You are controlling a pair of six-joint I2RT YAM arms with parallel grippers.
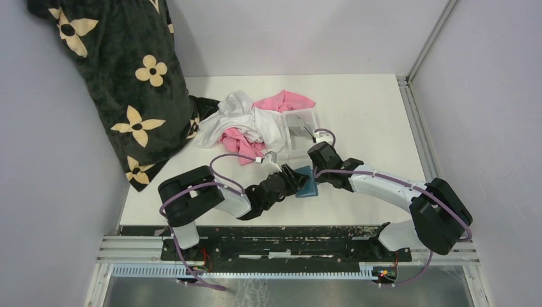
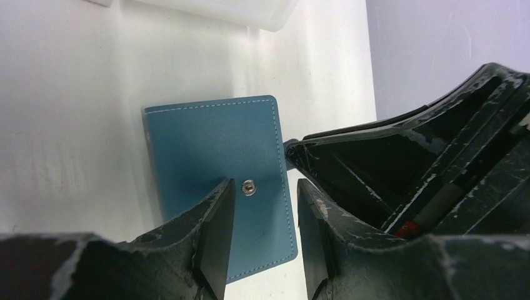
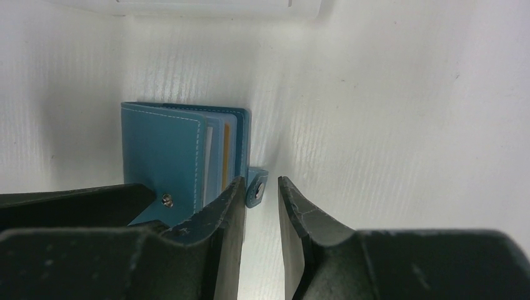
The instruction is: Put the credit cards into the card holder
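A teal card holder (image 1: 307, 187) lies on the white table between both grippers. In the left wrist view its cover (image 2: 212, 144) with a snap lies flat beneath my left gripper, whose fingers are part open over it, near the snap. In the right wrist view the holder (image 3: 159, 147) shows stacked cards (image 3: 223, 150) along its side. My right gripper is part open at that side, fingertips by the small strap (image 3: 256, 186) with a snap; whether it touches the strap is unclear.
A clear plastic box (image 1: 289, 149) sits behind the holder. White (image 1: 217, 128) and pink cloths (image 1: 284, 99) lie back left, with a dark flowered blanket (image 1: 102, 83) at the far left. Table space is clear at the right.
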